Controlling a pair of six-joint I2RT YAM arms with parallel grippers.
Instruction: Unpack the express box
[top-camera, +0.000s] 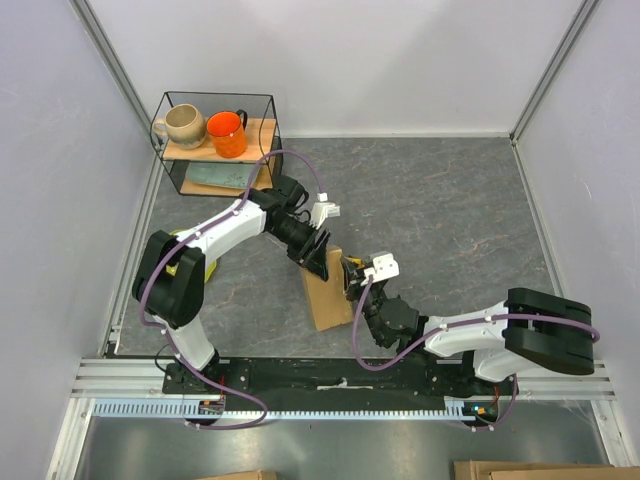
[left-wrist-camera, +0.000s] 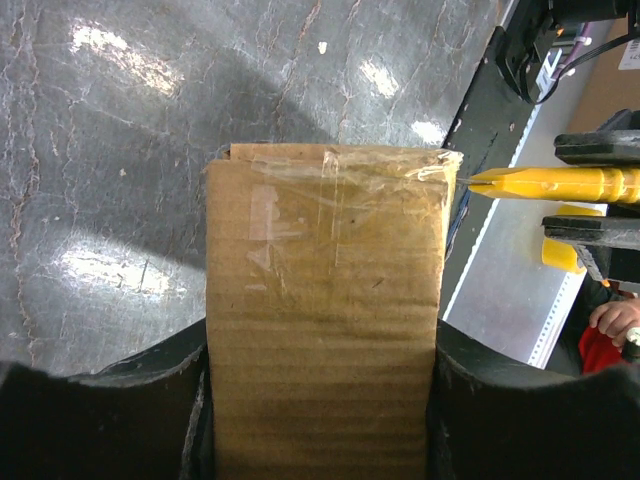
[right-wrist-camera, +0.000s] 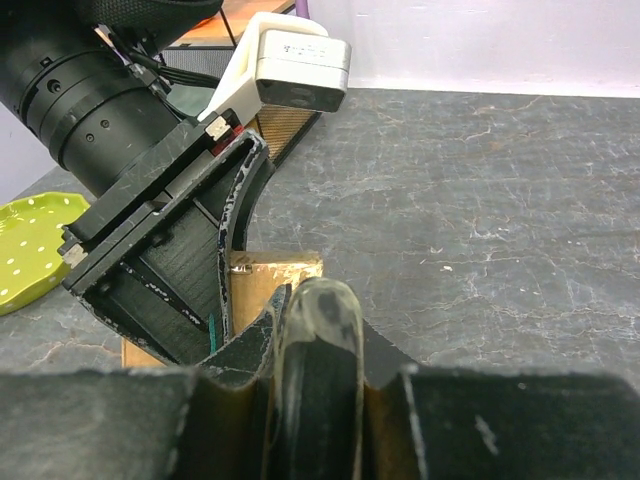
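A brown taped cardboard box (left-wrist-camera: 325, 310) fills the middle of the left wrist view. My left gripper is shut on it, one finger pressed to each side. From above, the box (top-camera: 328, 300) appears tilted below the left gripper (top-camera: 313, 262). Between the fingers of my right gripper lies a yellow pointed cutter (left-wrist-camera: 565, 184), its thin tip at the taped corner of the box; whether it cuts in cannot be told. In the right wrist view a rounded end of the tool (right-wrist-camera: 322, 330) rises between dark fingers, with the box (right-wrist-camera: 270, 285) partly hidden behind.
At the back left stands a wire rack (top-camera: 220, 160) with a beige mug (top-camera: 185, 127) and an orange mug (top-camera: 228, 135). A green dotted plate (right-wrist-camera: 38, 250) lies left, partly behind the left arm. The grey table (top-camera: 430, 210) is otherwise clear at the back and right.
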